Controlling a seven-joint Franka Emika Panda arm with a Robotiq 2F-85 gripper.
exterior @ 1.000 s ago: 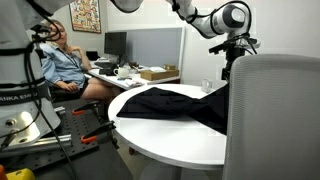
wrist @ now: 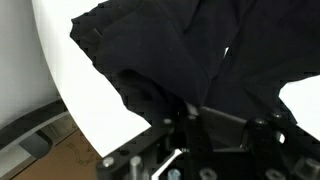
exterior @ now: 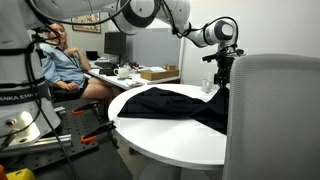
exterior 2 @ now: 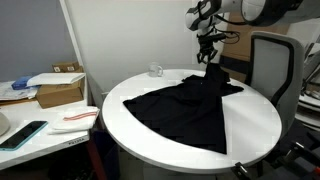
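A black cloth (exterior 2: 172,108) lies spread across the white round table (exterior 2: 135,140), with its far part bunched and raised in a peak. My gripper (exterior 2: 207,60) is at the top of that peak, at the table's far side. In the wrist view, dark folds of the cloth (wrist: 150,50) converge on the gripper. It looks shut on the fabric, though the dark fingertips blend into the cloth. In exterior view 1, the chair back hides part of the raised cloth (exterior: 210,108).
A white mug (exterior 2: 154,70) stands near the table's far edge. The grey chair (exterior: 272,115) rises close beside the table. A side desk holds a cardboard box (exterior 2: 60,88), a phone (exterior 2: 22,135) and papers (exterior 2: 74,119). A person (exterior: 62,65) sits at the left.
The arm has come down somewhat at the table's far side, and the gripper sits lower. The flat part of the cloth looks unchanged.
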